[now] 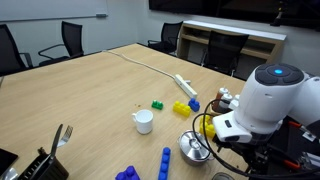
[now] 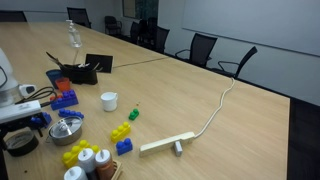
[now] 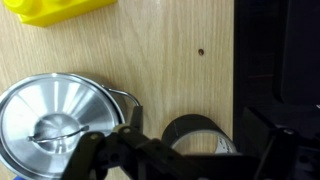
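My gripper is open, its dark fingers [image 3: 85,158] set wide apart at the bottom of the wrist view, with nothing gripped. A roll of black tape [image 3: 180,127] lies below and between them, partly hidden by the gripper. Left of it in the wrist view is a silver metal pot or lid [image 3: 45,125] with a wire handle. The same silver pot [image 1: 195,147] stands beside the arm in exterior view 1. A yellow block [image 3: 60,8] is at the wrist view's top left.
Blue blocks [image 1: 165,163], a white mug [image 1: 143,121] and a black utensil holder [image 1: 45,168] stand nearby. White-capped bottles [image 2: 87,160] are close to the arm. The table's far side [image 2: 255,115] is largely clear.
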